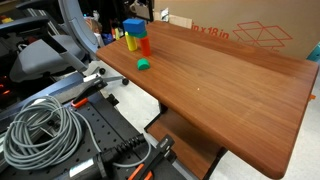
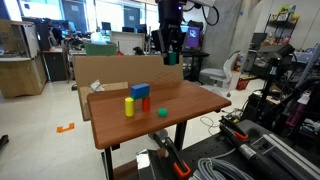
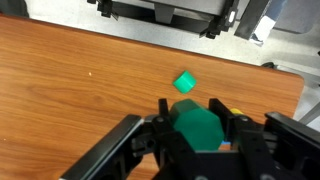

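Observation:
A green cylinder point(image 3: 198, 128) fills the space between my fingers in the wrist view, and my gripper is shut on it. Exterior view 2 shows the gripper point(image 2: 174, 58) high above the table, well clear of the objects on it. On the wooden table point(image 1: 220, 80) are a red cylinder point(image 1: 145, 47), a yellow cylinder point(image 1: 131, 43) and a blue block point(image 1: 134, 25) close together; the blue block rests on a green piece on top of the cylinders. A small green block point(image 1: 143, 64) lies apart from them near the table edge.
Cardboard point(image 1: 230, 20) stands along the back of the table. Most of the tabletop is bare. Coiled grey cable point(image 1: 42, 137) hangs beside the robot's base area, and a grey chair point(image 1: 40, 58) is off to the left.

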